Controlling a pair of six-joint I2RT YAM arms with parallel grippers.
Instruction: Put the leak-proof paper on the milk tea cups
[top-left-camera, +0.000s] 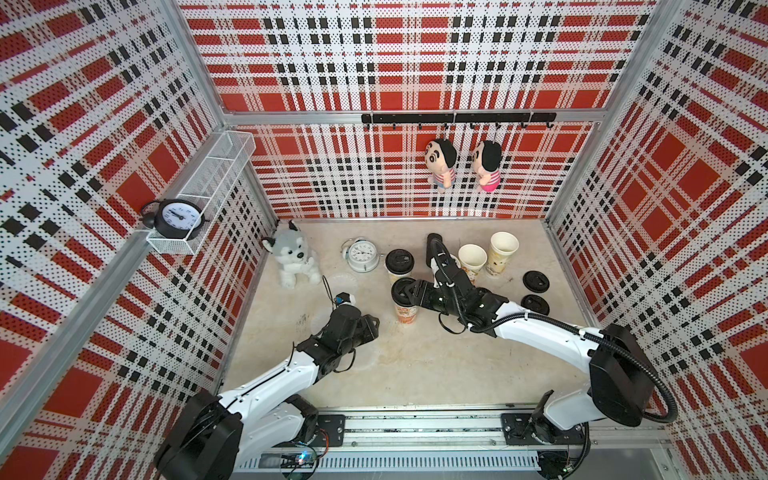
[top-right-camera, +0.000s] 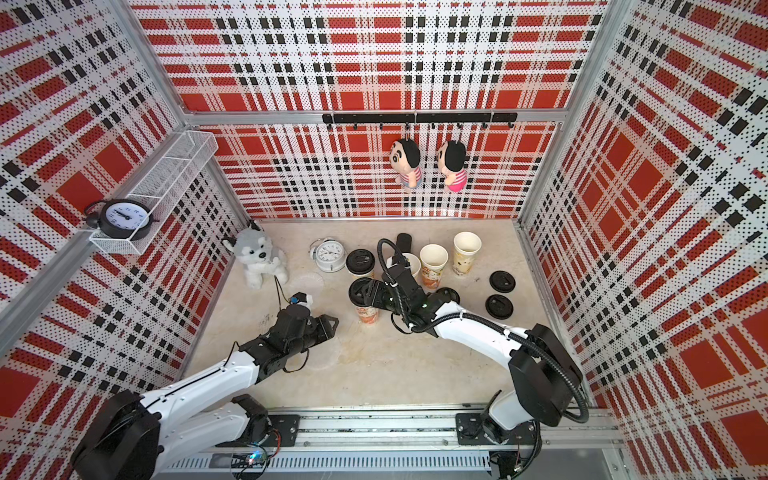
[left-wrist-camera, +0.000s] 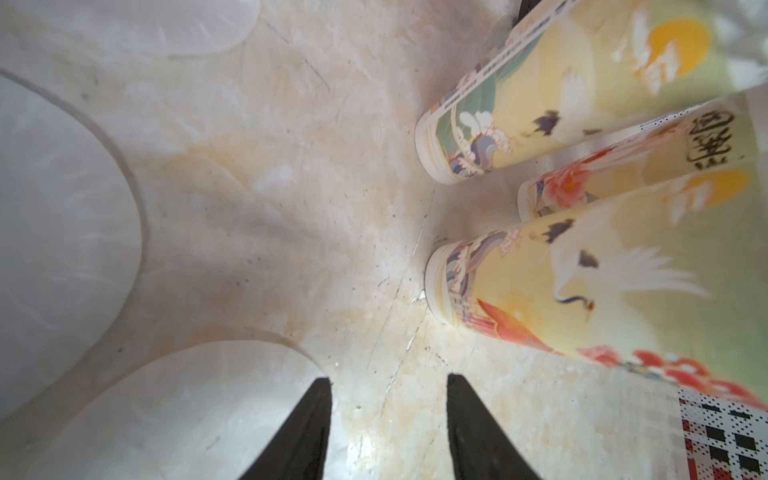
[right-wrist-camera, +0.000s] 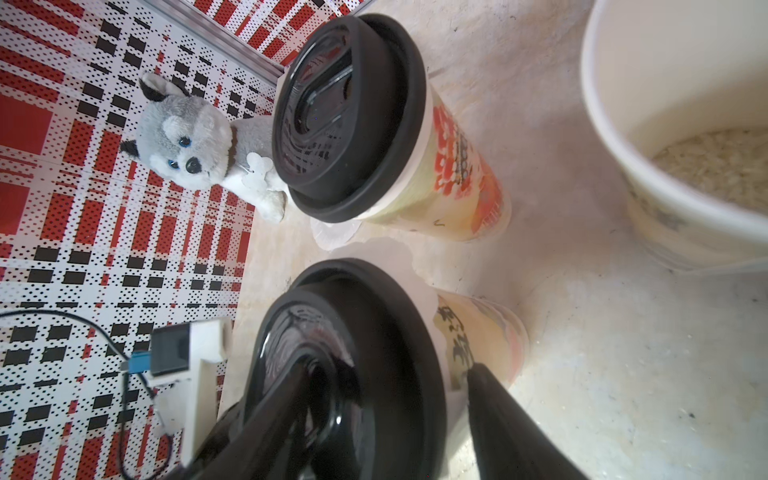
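Observation:
The front cup (top-left-camera: 405, 312) wears a black lid (right-wrist-camera: 352, 368) with pale paper showing under its rim; my right gripper (top-left-camera: 415, 293) is shut on this lid. Behind it stands another lidded cup (right-wrist-camera: 448, 176) with a black lid (top-left-camera: 399, 261). My left gripper (top-left-camera: 372, 328) is a little left of the front cup, its fingers apart and empty. Thin white paper discs (left-wrist-camera: 56, 232) lie flat on the table in the left wrist view. Open paper cups (top-left-camera: 472, 257) stand at the right rear, one containing grains in the right wrist view.
Loose black lids (top-left-camera: 536, 281) lie at the right. A plush husky (top-left-camera: 292, 257) and a silver clock (top-left-camera: 363, 254) sit at the back left. The table's front (top-left-camera: 432, 368) is clear.

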